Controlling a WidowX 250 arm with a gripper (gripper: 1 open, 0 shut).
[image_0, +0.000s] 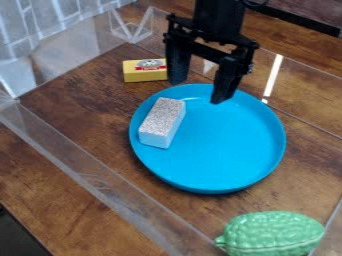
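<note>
My black gripper (202, 74) hangs open over the back part of a blue plate (225, 155), its two fingers spread, with no object seen between them. On the plate's left side lies a speckled white block (163, 122). Behind and left of the plate is a small yellow box (144, 71) with a printed label, lying left of the gripper's fingers.
A green textured object (270, 235) lies at the front right, off the plate. Clear plastic edges run along the left and front. Bare wooden table (60, 110) shows left and right of the plate.
</note>
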